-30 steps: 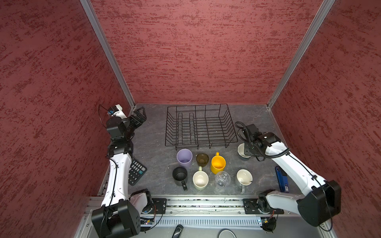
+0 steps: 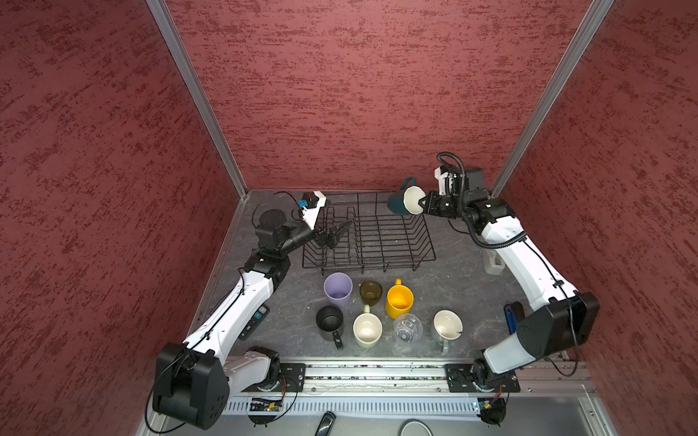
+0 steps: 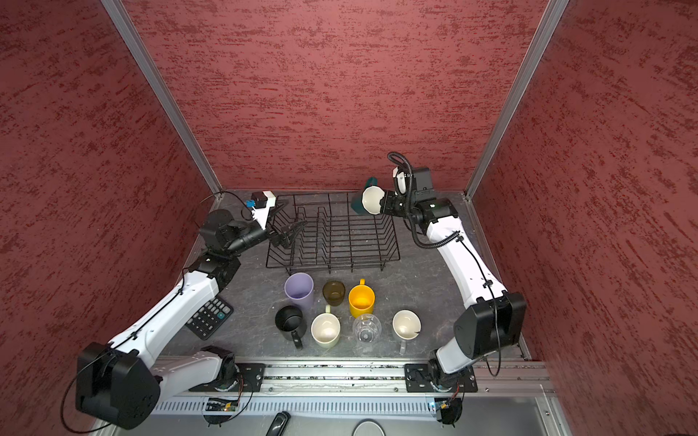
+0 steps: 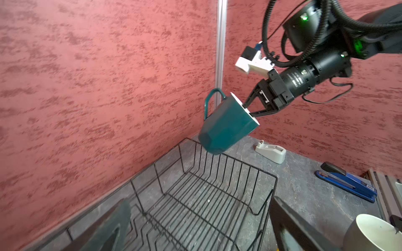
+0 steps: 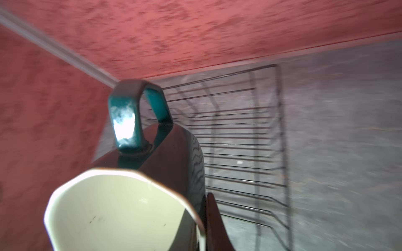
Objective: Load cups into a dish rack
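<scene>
A teal mug [image 4: 228, 125] with a white inside hangs tilted above the back right part of the black wire dish rack [image 2: 392, 243]. My right gripper [image 2: 422, 202] is shut on its rim; one dark finger [image 5: 215, 228] shows against the outer wall in the right wrist view. The mug's handle points up toward the back wall, and its mouth faces my right gripper. Over the rack's left side, my left gripper [image 2: 339, 216] stands open, its fingers [image 4: 104, 228] wide apart with nothing between them. No cup stands in the rack.
In front of the rack stand a purple cup [image 2: 338, 287], brown cup [image 2: 370, 292], yellow mug [image 2: 399, 301], black mug [image 2: 330, 319], two cream mugs and a clear glass [image 2: 408, 328]. A tape dispenser [image 4: 271, 151] and blue stapler [image 4: 347, 182] lie to the right.
My right gripper has carried the teal mug from the table right of the rack, back and left, up over the rack. My left gripper has swung right over the rack's left side.
</scene>
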